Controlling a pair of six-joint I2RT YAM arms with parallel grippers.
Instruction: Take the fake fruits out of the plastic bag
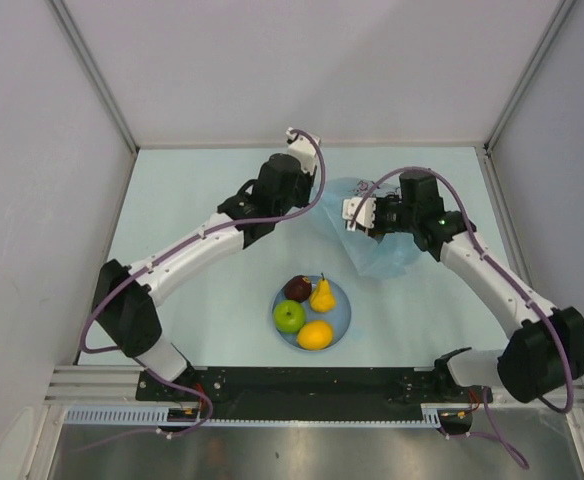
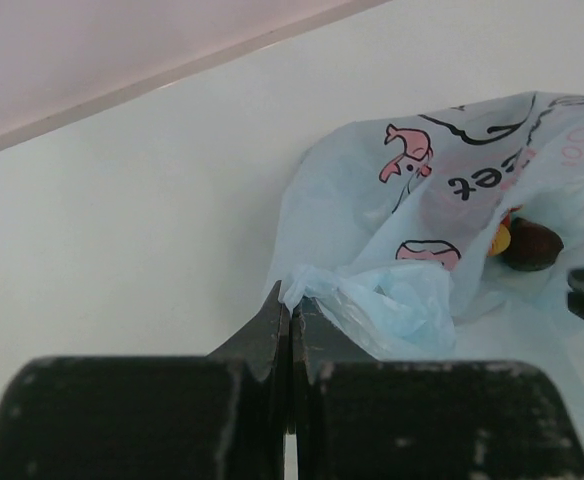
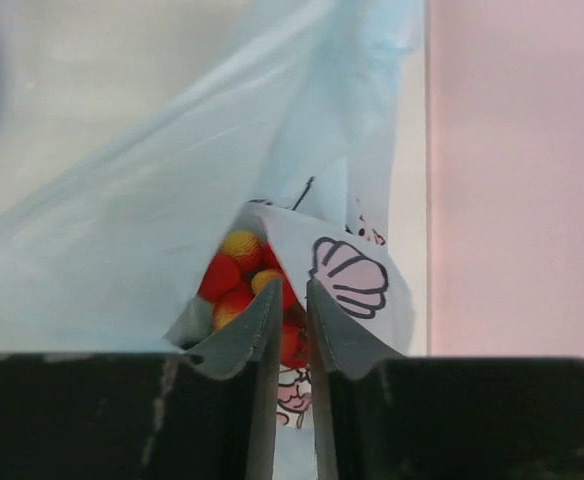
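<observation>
A light blue plastic bag (image 1: 377, 257) lies at the back right. My left gripper is shut on a gathered edge of it. Inside, the right wrist view shows red balls (image 3: 219, 276) and yellow balls (image 3: 241, 247); the left wrist view shows a dark fruit (image 2: 532, 245) in the bag. My right gripper is above the bag's opening, its fingertips close together over the fruits; whether anything is between them I cannot tell.
A blue plate (image 1: 337, 305) at the front centre holds a green apple, yellow pear, lemon and dark fruit. The left of the white table is clear.
</observation>
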